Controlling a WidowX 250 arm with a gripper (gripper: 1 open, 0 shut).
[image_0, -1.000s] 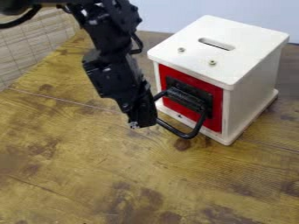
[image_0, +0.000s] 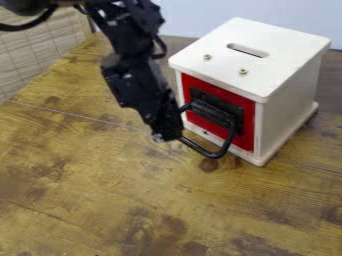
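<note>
A white wooden box (image_0: 278, 78) with a slot and two screws on top stands at the right, its red front panel (image_0: 201, 92) facing left. A black handle (image_0: 218, 152) curves out from a dark fixture on that panel and down. My black gripper (image_0: 168, 130) is at the handle's left end, in front of the box. It looks closed on the handle, though its fingertips are dark and hard to make out.
The wooden table (image_0: 94, 195) is clear across the front and left. A woven mat or panel (image_0: 34, 60) lies at the upper left, and a pale wall is behind the box.
My gripper has shifted and turned slightly, moving a little to the right over the last second. The box and handle look unchanged.
</note>
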